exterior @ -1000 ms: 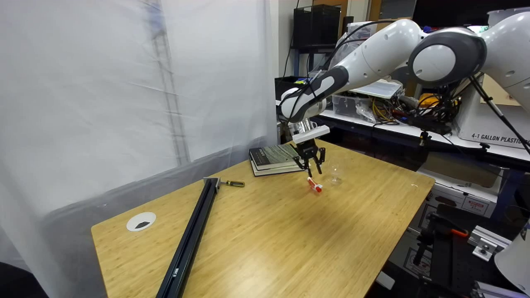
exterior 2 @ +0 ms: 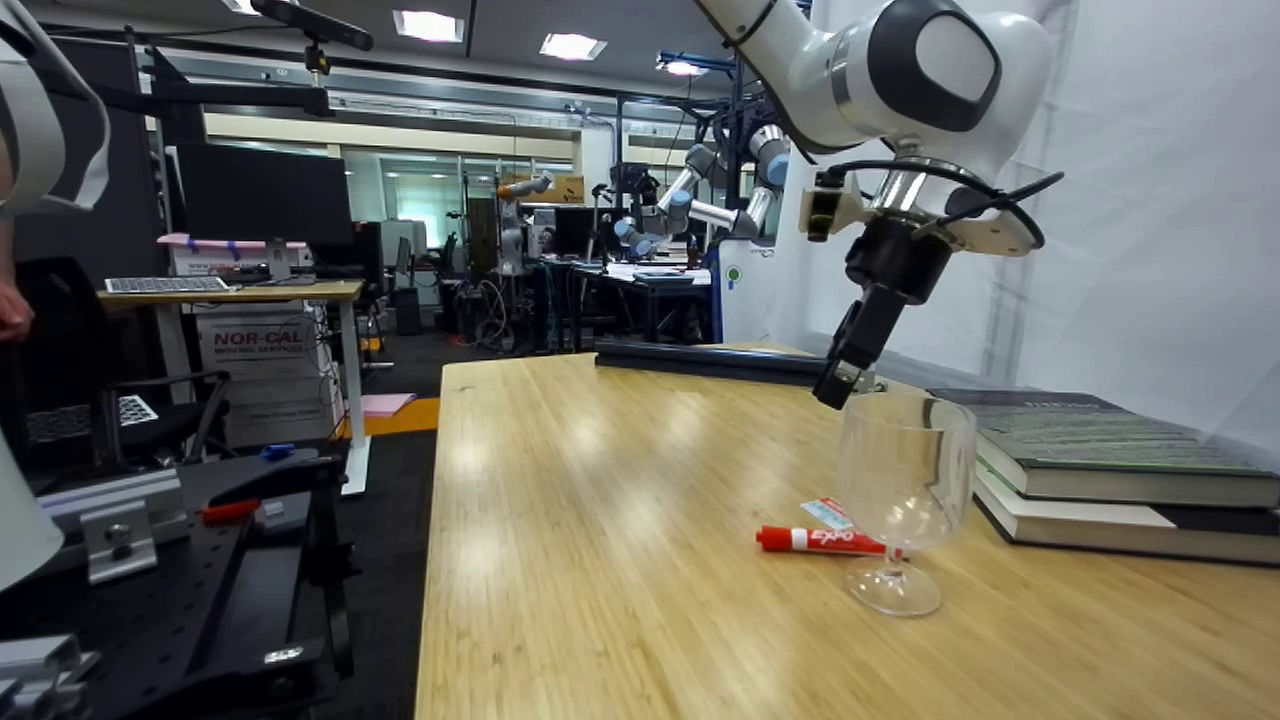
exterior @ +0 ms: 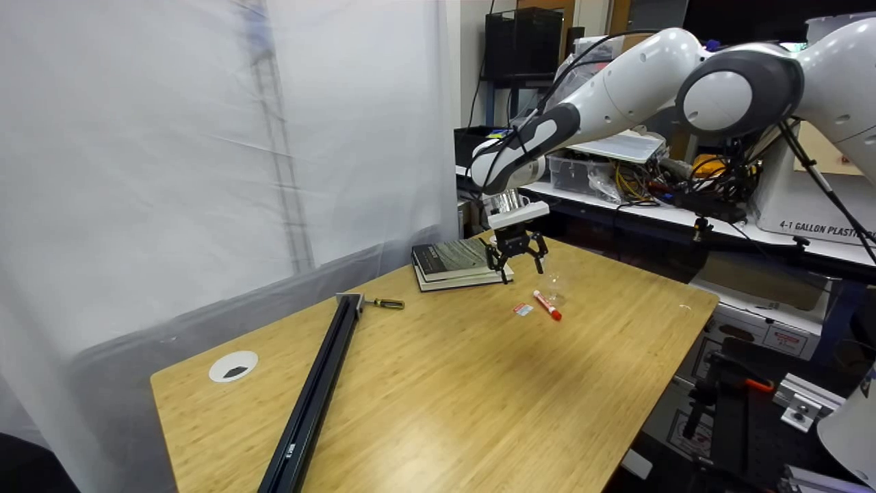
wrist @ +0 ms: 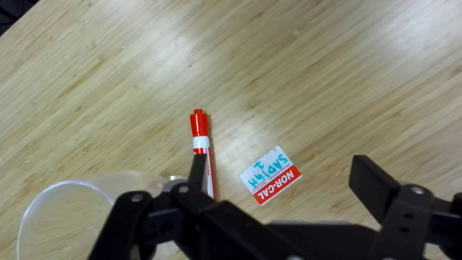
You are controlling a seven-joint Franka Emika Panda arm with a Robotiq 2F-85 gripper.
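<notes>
My gripper (exterior: pixel 522 274) hangs above the table, its fingers spread wide with nothing between them. A red and white marker (exterior 2: pixel 828 541) lies flat on the wood, its capped end pointing away from the books. A clear stemmed glass (exterior 2: pixel 902 492) stands upright close to the marker; whether they touch I cannot tell. Beside the marker lies a small red and white NOR-CAL label (wrist: pixel 271 175), flat on the table. In the wrist view the left finger (wrist: pixel 198 171) covers part of the marker, and the glass rim (wrist: pixel 71 183) shows at lower left.
Two stacked books (exterior: pixel 460 264) lie near the curtain, just behind the gripper. A screwdriver (exterior: pixel 386 303) and a long black rail (exterior: pixel 316 390) occupy the table's far side from the glass. The middle of the table (exterior: pixel 460 374) is clear.
The gripper's fingers have spread apart and it has risen slightly. The marker, earlier right under the fingers, now lies further right in exterior view 1, nearer the glass; the label is uncovered.
</notes>
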